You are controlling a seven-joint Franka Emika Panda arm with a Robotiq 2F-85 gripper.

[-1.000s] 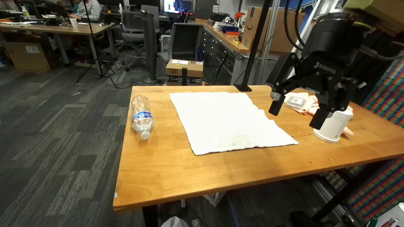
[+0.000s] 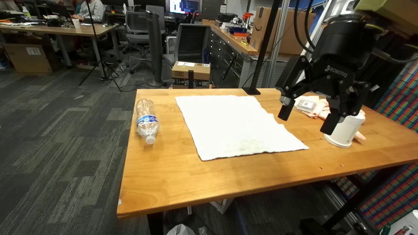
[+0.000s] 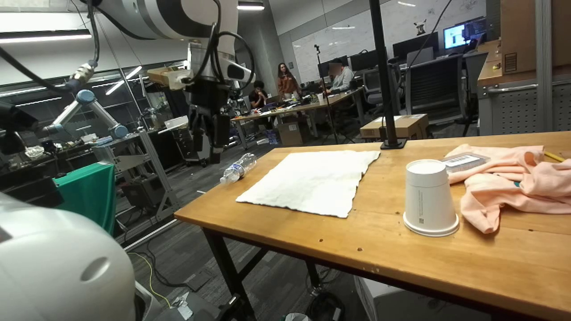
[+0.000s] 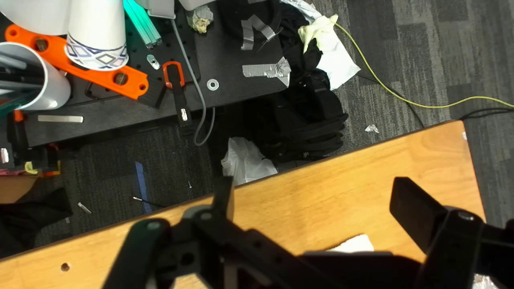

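My gripper (image 2: 306, 122) hangs open above the table with nothing between its fingers; the wrist view shows its two fingers (image 4: 415, 212) wide apart. A white cloth (image 2: 239, 127) lies spread flat on the table, with a faint stain near its front edge. On its side at the table's left lies a clear plastic bottle (image 2: 147, 120) with a blue label and white cap. Upside down at the right stands a white paper cup (image 3: 429, 198). Beside the cup, a crumpled peach cloth (image 3: 514, 179) lies with a small clear packet (image 3: 464, 162) against it.
The wooden table (image 2: 168, 184) is bare along its front edge. A black post (image 3: 386, 96) rises from its far edge. In the wrist view, a dark workbench (image 4: 236, 82) with tools and cups lies beyond the table, across a gap.
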